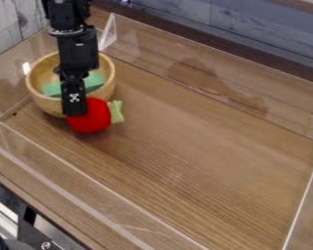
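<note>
My black gripper (73, 104) reaches down at the left, over the front part of a yellow bowl (46, 72). Its tips are at a red rounded object (91, 119) with a pale green end, at the bowl's front right; whether they grip it I cannot tell. A green item (58, 86) lies in the bowl, partly hidden by the gripper.
The wooden work surface (205, 146) is clear across the middle and right. Grey walls line the back right, and a pale panel stands at the far left. A dark round part shows at the bottom left corner.
</note>
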